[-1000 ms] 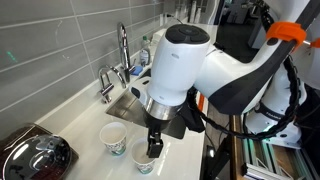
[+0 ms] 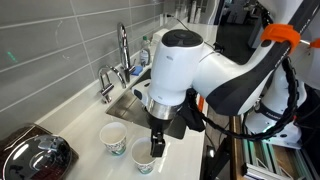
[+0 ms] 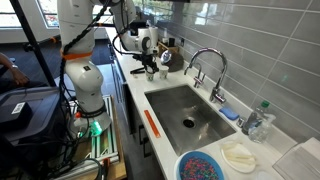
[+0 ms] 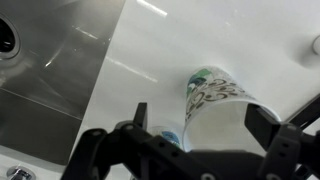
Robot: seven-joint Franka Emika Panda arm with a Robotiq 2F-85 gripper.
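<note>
A white patterned paper cup (image 4: 215, 92) stands below my gripper in the wrist view, its open rim lying across the gap between the two fingers. The gripper is open, holding nothing. A second cup (image 4: 167, 132) shows partly behind the left finger. Exterior view 1 has both white cups on the counter: one cup (image 2: 113, 138) nearer the wall, and the other cup (image 2: 144, 157) beneath the gripper (image 2: 157, 142). From exterior view 2 the cups look small, near the far end of the counter; whether a finger touches the rim cannot be told.
The steel sink (image 3: 188, 120) with its faucet (image 3: 205, 62) lies along the counter. A blue-filled bowl (image 3: 200, 167), a plate (image 3: 238, 154) and bottles (image 3: 259, 117) stand beyond it. A dark round appliance (image 2: 38, 152) sits near the cups.
In exterior view 1 the top of my arm's white housing has shifted slightly to the left and downward, and the fingers have moved a little to the right. Both cups stay where they were.
</note>
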